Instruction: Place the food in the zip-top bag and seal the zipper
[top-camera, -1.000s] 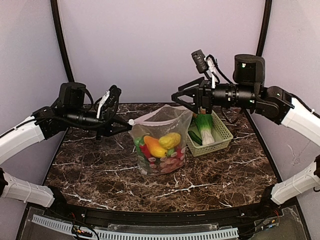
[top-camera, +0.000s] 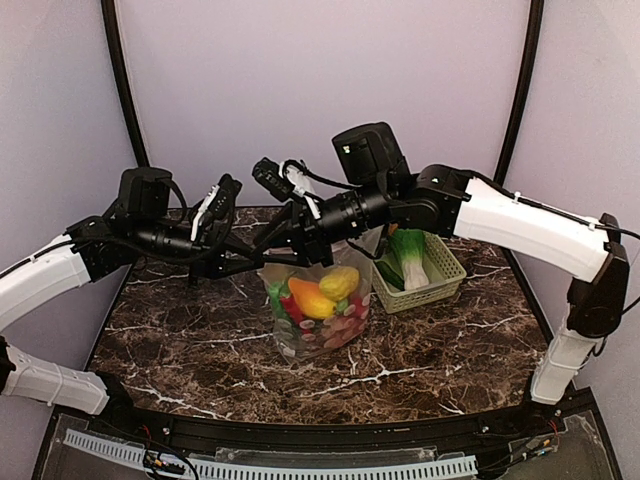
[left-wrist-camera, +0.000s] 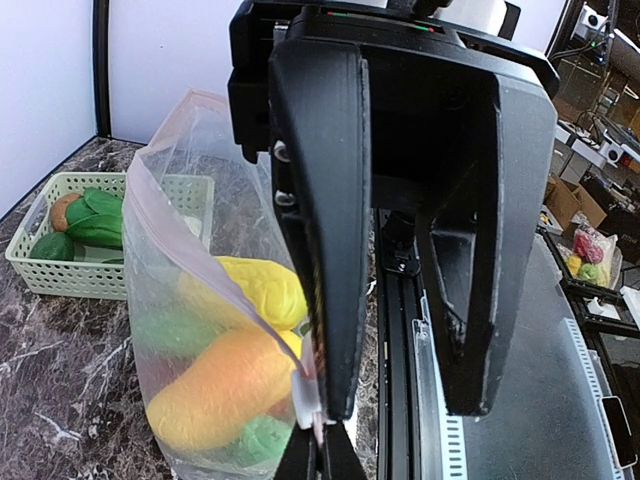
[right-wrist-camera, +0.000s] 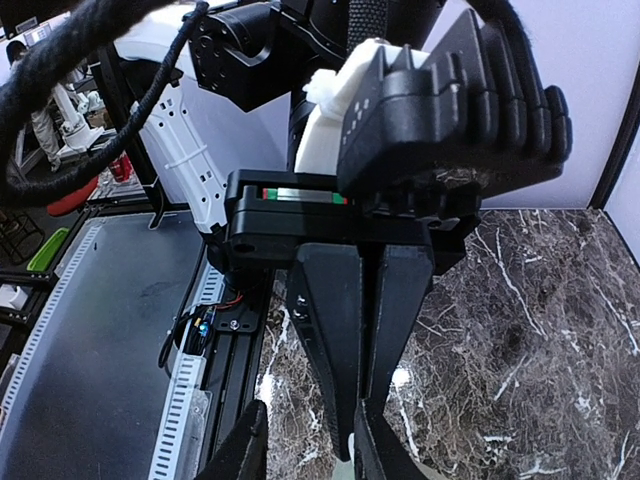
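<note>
The clear zip bag (top-camera: 318, 315) stands mid-table holding an orange item (left-wrist-camera: 215, 390), a yellow one (left-wrist-camera: 262, 295), red and green items. Its pink zipper edge (left-wrist-camera: 225, 280) runs to a white slider (left-wrist-camera: 305, 395) at the upper left corner. My left gripper (top-camera: 250, 258) is shut at that corner on the slider end. My right gripper (top-camera: 262, 248) has come down at the same corner, over the left one's fingertips, its fingers apart.
A light plastic basket (top-camera: 430, 290) with leafy and green vegetables sits behind the bag to the right. The marble table (top-camera: 190, 350) is clear at the left and front.
My right arm has moved left and down from over the basket to the bag's left corner, and its gripper is open there. The left arm has stayed nearly still.
</note>
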